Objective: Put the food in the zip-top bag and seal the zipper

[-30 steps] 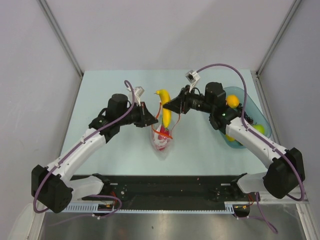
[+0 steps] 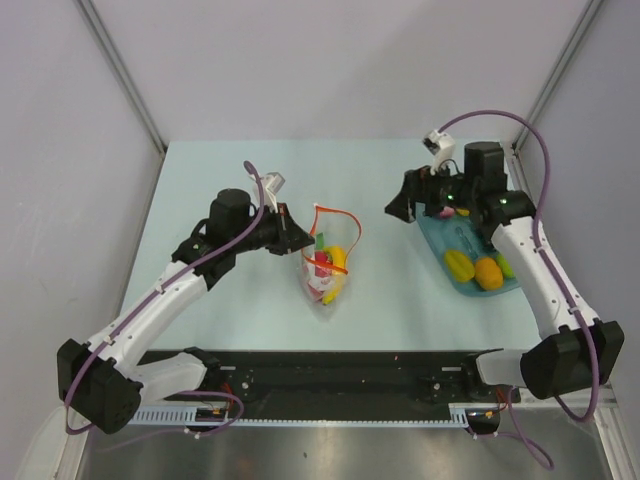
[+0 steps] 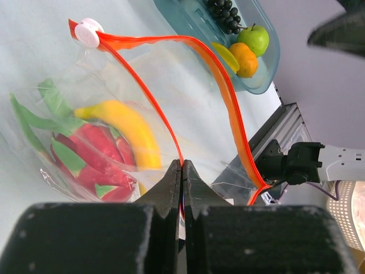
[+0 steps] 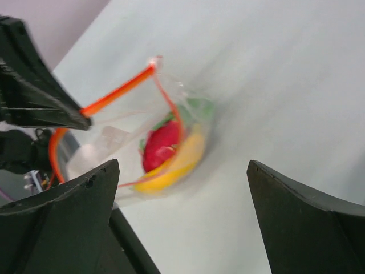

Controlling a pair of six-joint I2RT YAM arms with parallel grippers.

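Observation:
The clear zip bag (image 2: 322, 278) stands on the table with red-and-green food (image 3: 85, 160) and a banana (image 3: 131, 128) inside. My left gripper (image 2: 300, 242) is shut on the orange zipper edge of the bag, as the left wrist view shows, holding its mouth open. My right gripper (image 2: 412, 200) is up to the right of the bag, near the tub, its fingers apart with nothing between them; the right wrist view is blurred.
A blue tub (image 2: 440, 265) at the right holds a star fruit (image 2: 460, 266), an orange (image 2: 488, 273), an apple, grapes and other food, partly hidden by the right arm. The table's left and middle back are clear.
The banana, earlier in my right gripper above the bag, now lies inside it. My right gripper has let go and moved right toward the tub. The left gripper has stayed put.

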